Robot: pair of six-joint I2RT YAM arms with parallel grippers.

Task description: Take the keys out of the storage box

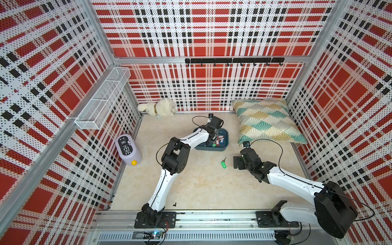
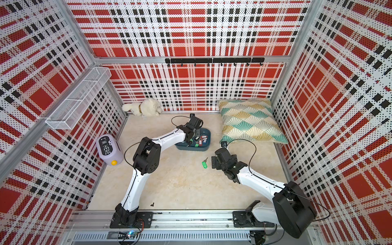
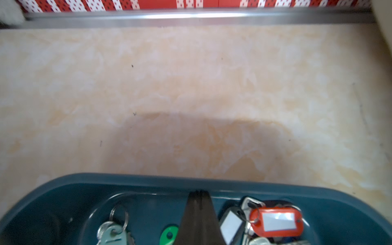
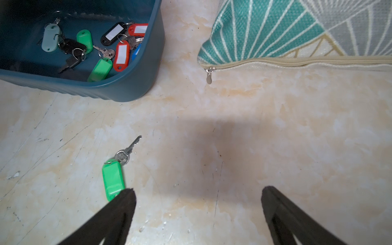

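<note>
A dark teal storage box (image 4: 134,81) holds several keys with coloured tags, including a red tag (image 3: 279,222) and a light blue tag (image 4: 50,37). My left gripper is over the box, shut, with nothing visible between its fingers. A key with a green tag lies on the table outside the box, toward the front right. My right gripper stands open beside that key, to its right, with nothing between its fingers.
A patterned pillow (image 1: 267,120) lies right of the box, a white plush toy (image 1: 163,107) at the back left, and a purple sign object (image 1: 128,149) at the left. A wire basket (image 1: 98,114) hangs on the left wall. The front middle is mostly clear.
</note>
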